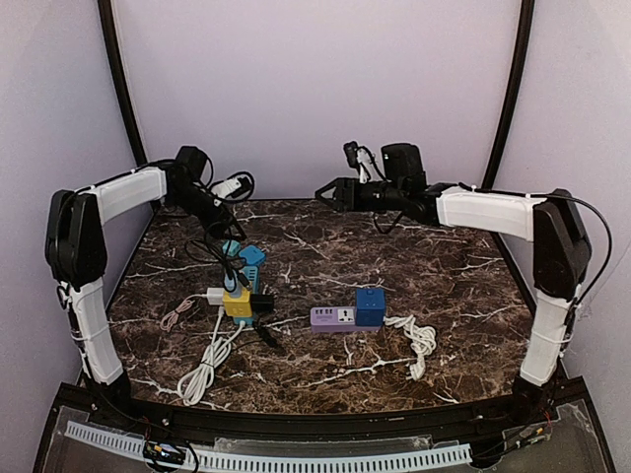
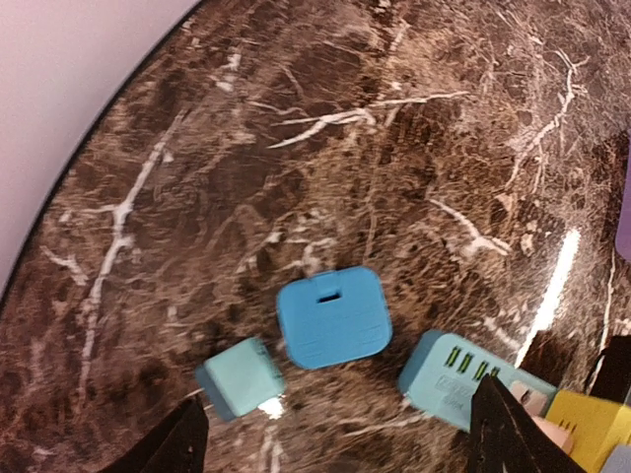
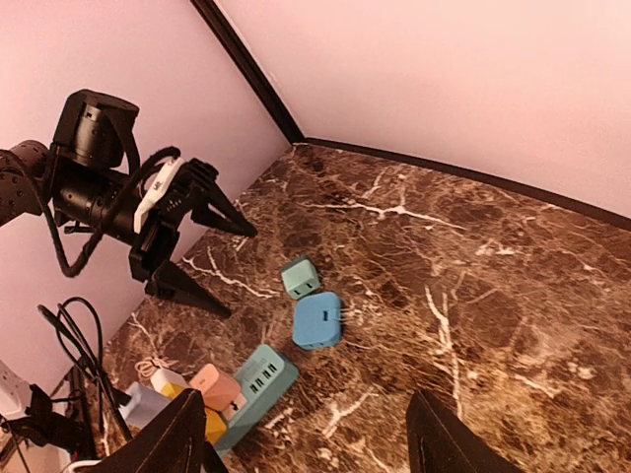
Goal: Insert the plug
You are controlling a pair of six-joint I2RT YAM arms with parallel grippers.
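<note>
A flat blue plug [image 1: 252, 255] lies on the marble table beside a small teal cube [image 1: 230, 247]; in the right wrist view, a small dark slot shows in the plug [image 3: 317, 321]. Close by is the teal power strip [image 2: 463, 379], its near end crowded with plugs. Over the back left, my left gripper [image 1: 237, 219] is held above the table near the teal cube, its fingers [image 2: 505, 426] apart and empty. My right gripper [image 1: 330, 192] hangs farther right, clear of everything, its fingers [image 3: 442, 434] also parted with nothing between them.
A yellow plug [image 1: 238, 303], a black plug [image 1: 262, 302] and a white plug [image 1: 214, 295] crowd the teal strip, with dark cables looping above. Front right stand a purple strip [image 1: 330, 318] and a blue cube [image 1: 370, 307]. The back right is bare.
</note>
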